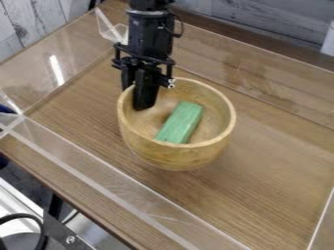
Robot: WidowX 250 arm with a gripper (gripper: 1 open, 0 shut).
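Observation:
A wooden bowl [206,146] sits in the middle of the table, with a green block [181,123] lying inside it. My black gripper [139,98] reaches down from the top onto the bowl's left rim, shut on it; its fingertips are dark and partly hidden against the rim.
The wooden tabletop [248,205] is clear to the right and in front. A black cable lies past the table's edge at the lower left, and a white surface shows at the upper right.

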